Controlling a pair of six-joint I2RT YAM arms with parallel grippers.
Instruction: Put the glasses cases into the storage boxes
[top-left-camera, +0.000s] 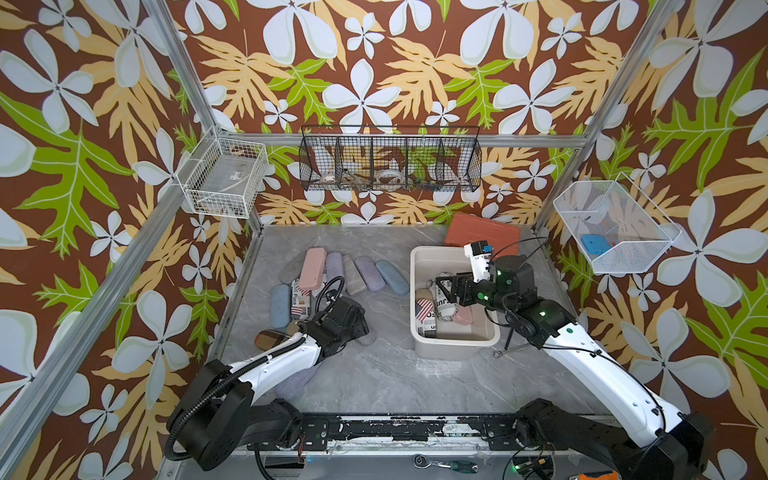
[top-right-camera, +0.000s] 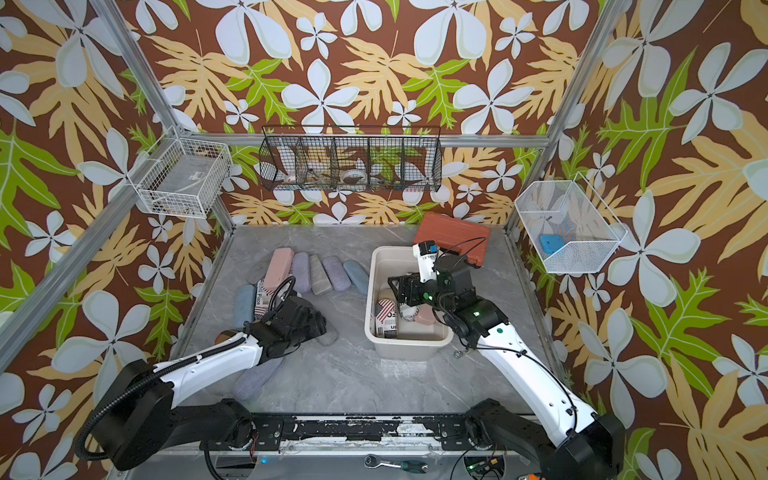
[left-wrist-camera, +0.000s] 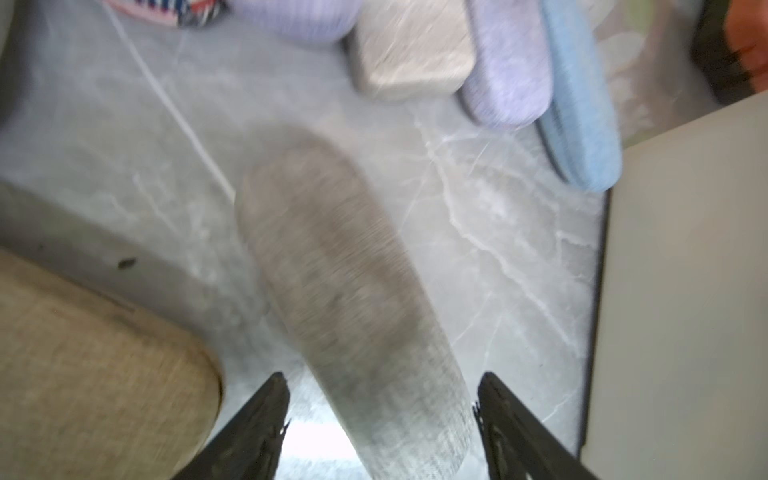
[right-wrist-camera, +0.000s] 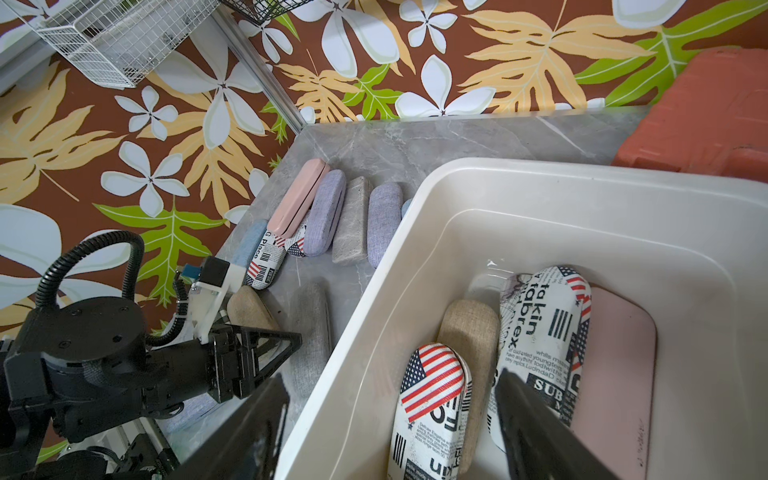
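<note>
A long grey glasses case (left-wrist-camera: 352, 304) lies beneath my open left gripper, which has a brown case (left-wrist-camera: 96, 376) to its left. Behind them pink (top-left-camera: 314, 268), lilac (top-left-camera: 369, 273), blue (top-left-camera: 392, 277) and patterned cases cluster on the left of the table. The cream storage box (top-left-camera: 426, 344) holds patterned cases (right-wrist-camera: 536, 352), a tan one (right-wrist-camera: 472, 328) and a pink one (right-wrist-camera: 620, 384). My right gripper is open over the box, nothing seen between its fingers.
An orange case (top-left-camera: 484, 230) lies behind the box. Wire baskets (top-left-camera: 388, 160) hang on the frame at the back and both sides. The front middle of the table (top-left-camera: 372, 388) is clear.
</note>
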